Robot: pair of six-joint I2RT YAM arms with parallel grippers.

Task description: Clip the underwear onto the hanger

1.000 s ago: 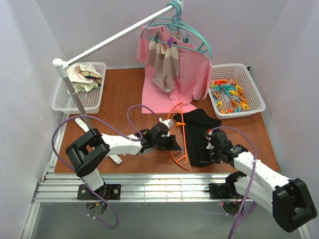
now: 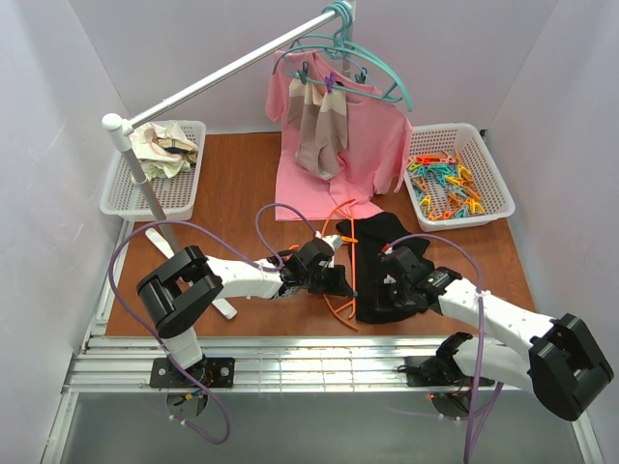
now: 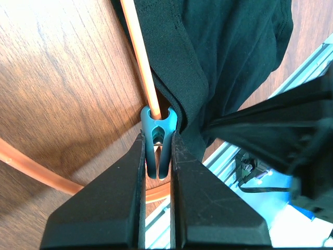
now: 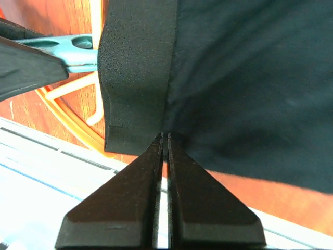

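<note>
An orange hanger (image 2: 338,311) lies on the table, with the black underwear (image 2: 382,237) beside it on the right. My left gripper is shut on a blue clip (image 3: 151,125), which sits at the hanger's straight bar against the underwear's band (image 3: 182,78). My right gripper is shut over the underwear near its band; I cannot tell whether cloth is between its fingertips. The clip also shows at upper left of the right wrist view.
A basket of clips (image 2: 488,203) stands at back right, a basket with cloth (image 2: 116,198) at back left. A rack with teal hangers and garments (image 2: 300,188) is behind. The aluminium rail (image 2: 280,358) runs along the front.
Since a second ago my right gripper has shifted slightly left and up in the top view, toward the hanger. The hanger's lower part has shifted slightly left.
</note>
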